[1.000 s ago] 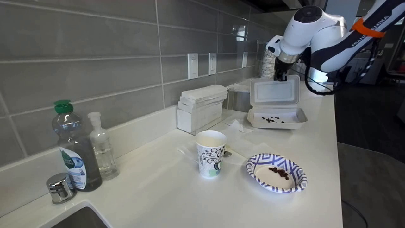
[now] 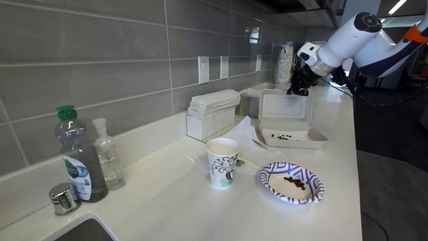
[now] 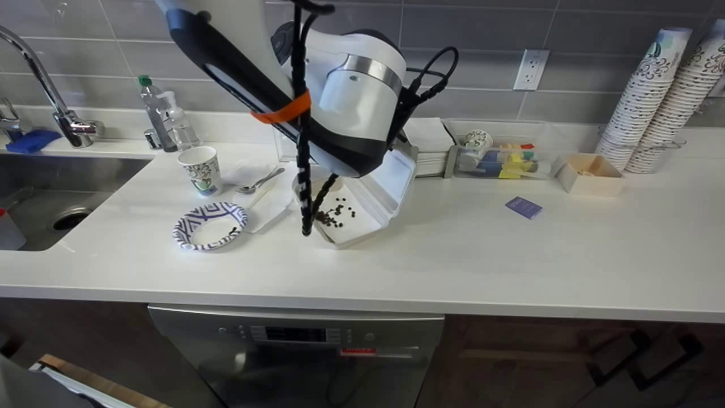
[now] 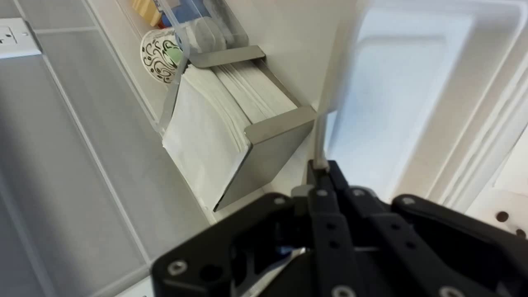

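Note:
The open takeout container (image 2: 291,140) stands on the counter with its lid (image 2: 285,106) raised and dark beans (image 2: 284,137) inside. At the lid's upper edge is my gripper (image 2: 299,91). In the wrist view the fingers of my gripper are shut on the thin rim of the lid (image 4: 396,94), which runs up from the fingertips and is partly blurred. A blue-patterned paper bowl (image 2: 277,196) nearer exterior camera 1 holds a few beans (image 2: 295,182). My arm hides part of the container in exterior view 2.
Beside the container is a napkin holder (image 4: 277,131), against the wall. A paper cup (image 2: 222,164), a spoon (image 3: 260,182) and loose napkins (image 2: 244,140) lie nearby. A clear bin (image 3: 503,160) stands farther along. The counter's front strip (image 3: 476,265) is bare.
My gripper has tilted and come slightly lower. The container has turned and shifted toward exterior camera 1, and the napkins beside it are pushed up and creased. The bowl and cup have not moved.

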